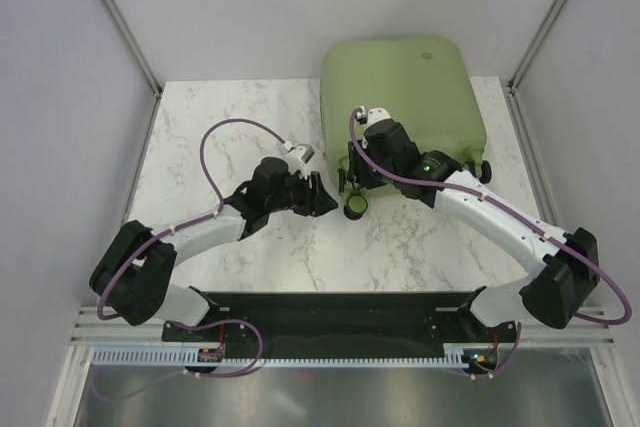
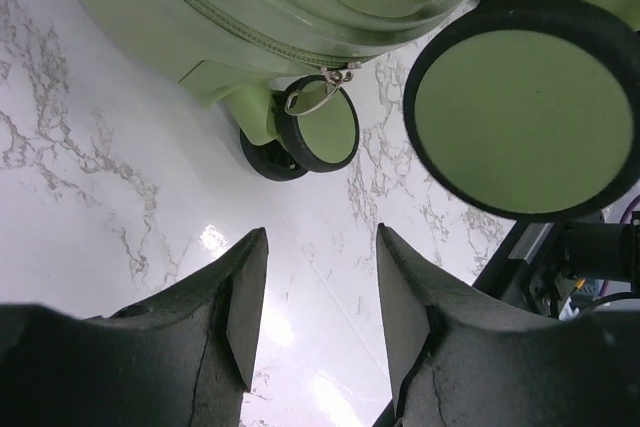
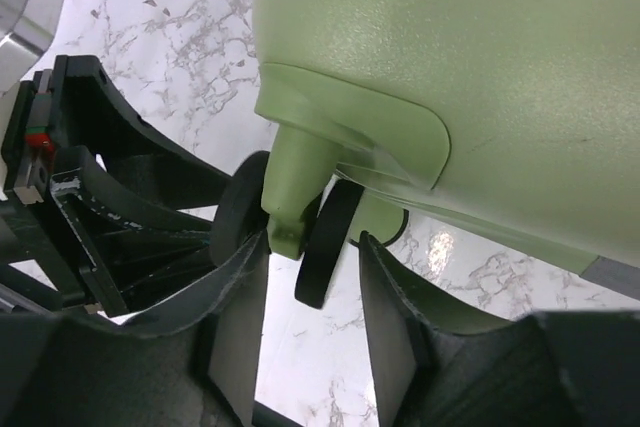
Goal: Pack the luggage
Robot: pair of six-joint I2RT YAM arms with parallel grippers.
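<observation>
A large green suitcase (image 1: 400, 77) lies at the back right, with wheels on its front edge. My left gripper stands open left of the near corner, a little apart, facing a zipper pull (image 2: 338, 77) and a round wheel (image 2: 520, 117). My right gripper is over that corner, fingers either side of the lower part of a wheel mount (image 3: 298, 177) and its black-rimmed wheel (image 3: 330, 242); whether they touch it I cannot tell.
The marble table (image 1: 210, 127) is clear to the left and along the front. Walls bound it at the back and sides. A second wheel (image 1: 355, 206) sits below the near corner.
</observation>
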